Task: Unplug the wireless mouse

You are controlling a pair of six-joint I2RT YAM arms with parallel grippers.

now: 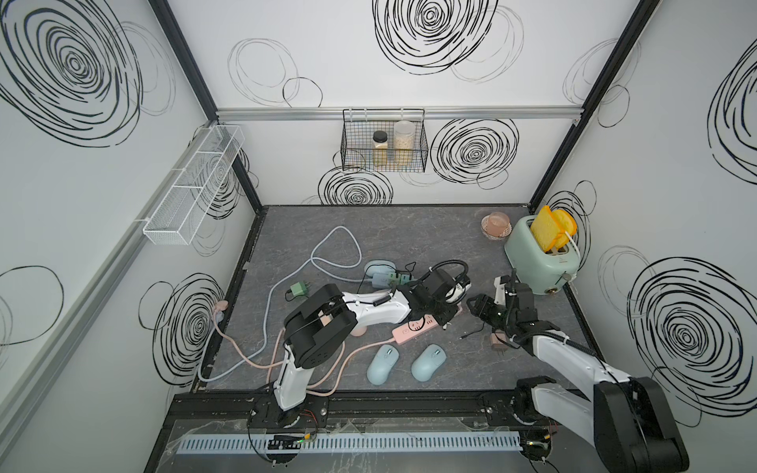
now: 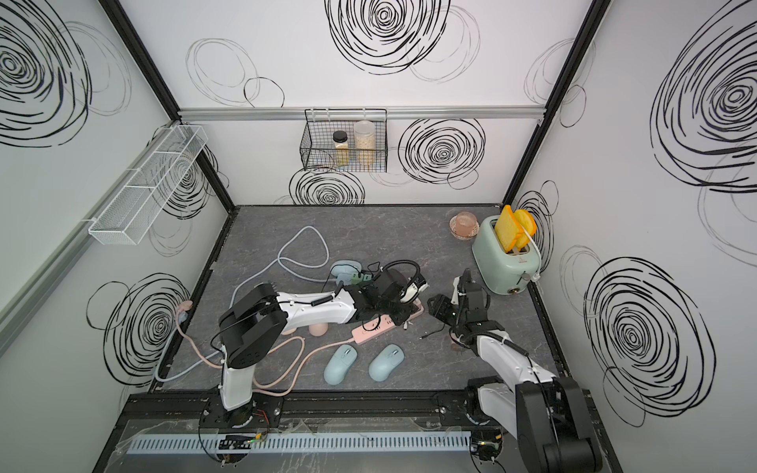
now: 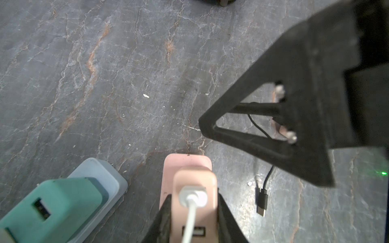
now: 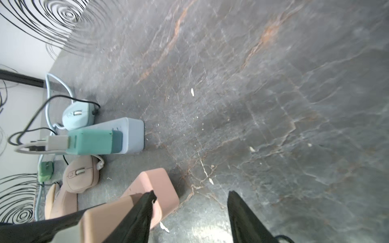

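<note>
My left gripper is shut on a pink plug adapter (image 3: 194,178) with a white cable plugged in, over the pink power strip (image 3: 180,160). My right gripper stands apart to the right, partly open, with nothing clearly between its fingers. A black cable with a bare connector (image 3: 262,202) lies on the table. Two loose light-blue mice (image 1: 382,364) lie in front. A blue mouse (image 4: 79,115) and a pink mouse (image 4: 81,174) with cables sit behind.
A blue power strip (image 4: 133,133) with green adapter lies beside the pink one. The green toaster (image 1: 532,260) and a small bowl (image 1: 496,228) stand at the back right. Bare table (image 1: 433,228) lies toward the back.
</note>
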